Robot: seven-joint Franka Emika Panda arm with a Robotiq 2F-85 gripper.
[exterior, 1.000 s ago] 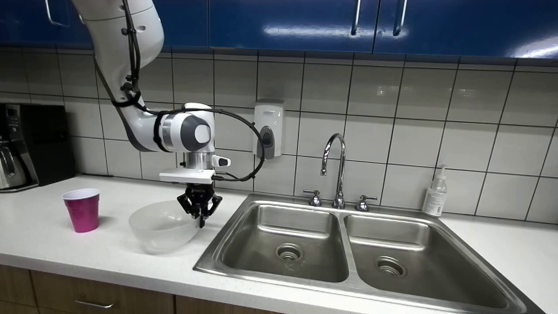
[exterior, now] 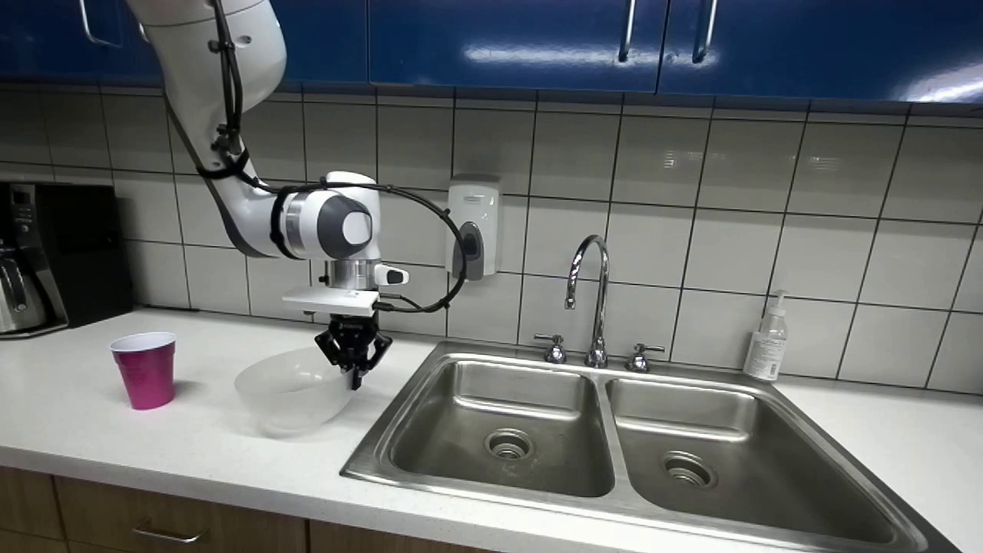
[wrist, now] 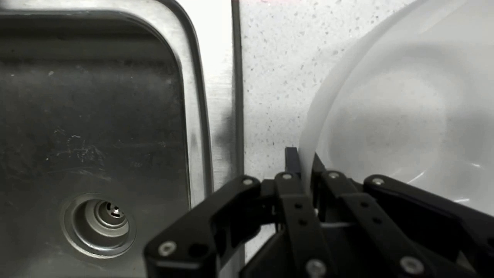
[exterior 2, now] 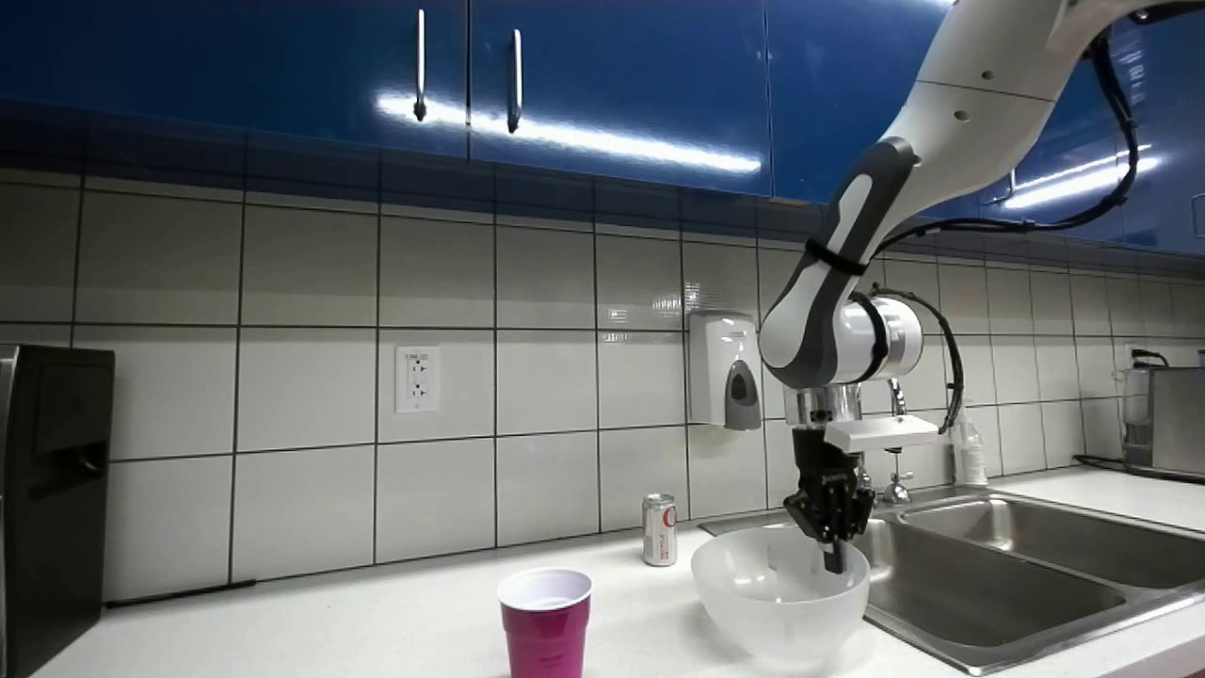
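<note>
A frosted, see-through bowl (exterior: pixel 287 395) is at the counter's sink side, tilted a little, and looks empty. My gripper (exterior: pixel 355 376) is shut on its sink-side rim. From the wrist view, one of the dark fingers (wrist: pixel 291 160) is outside the bowl wall and the other is inside, with the pale rim (wrist: pixel 319 109) pinched between them. The second exterior view shows the bowl (exterior 2: pixel 768 616) hanging from the gripper (exterior 2: pixel 835 554), its underside seemingly close above the counter; any gap there is hard to judge.
The double sink (exterior: pixel 405 470) lies just right of the bowl, with a tall faucet (exterior: pixel 600 304) behind. A magenta cup (exterior: pixel 147 373) stands to the left. Near the wall is a can (exterior 2: pixel 660 529). A soap bottle (exterior: pixel 766 346) sits behind the right basin.
Gripper and bowl have risen slightly together and shifted a little to the right. The cup and the sink area look the same.
</note>
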